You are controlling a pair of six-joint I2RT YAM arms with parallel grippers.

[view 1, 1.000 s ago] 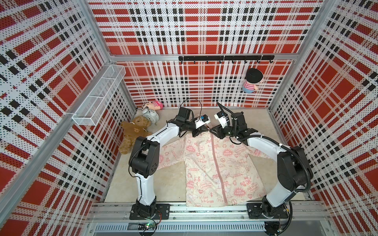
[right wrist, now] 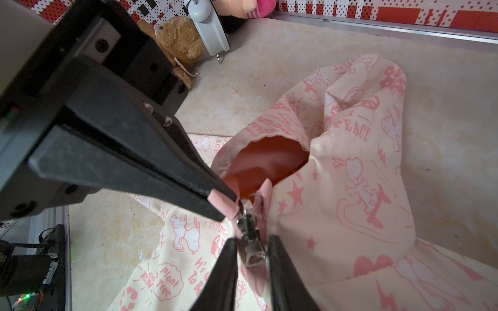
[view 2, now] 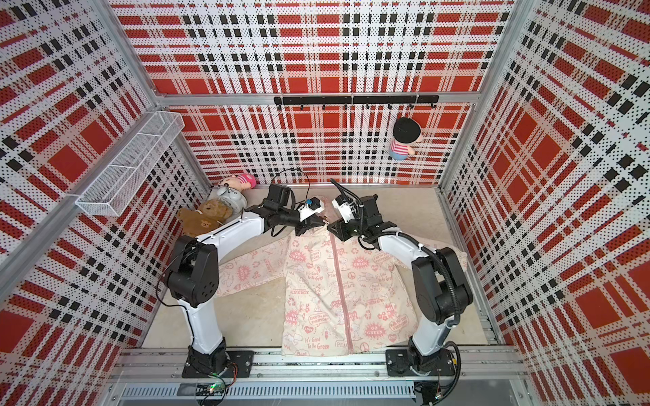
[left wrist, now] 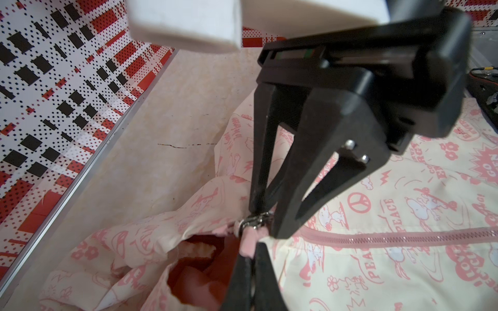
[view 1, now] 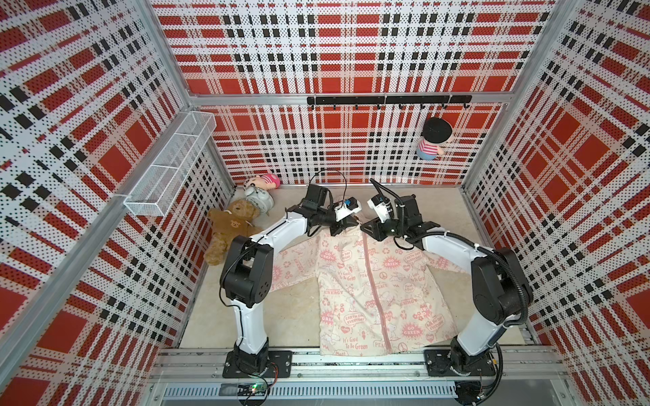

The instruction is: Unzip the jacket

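The cream jacket with pink print [view 1: 352, 291] lies spread out, its pink zipper [view 1: 375, 304] running down the middle. At its collar my left gripper is shut on the pink fabric beside the metal zipper pull [right wrist: 251, 235]. My right gripper has its fingertips at the zipper pull from the other side, close around it; how firmly it holds is unclear.
A teddy bear [view 1: 230, 230] and other soft toys lie at the back left. A wire basket [view 1: 162, 176] hangs on the left wall, a doll [view 1: 433, 138] on the back wall. Bare table [view 1: 284, 318] shows around the jacket.
My right arm and gripper have shifted slightly left and down at the collar. The left arm looks unchanged.
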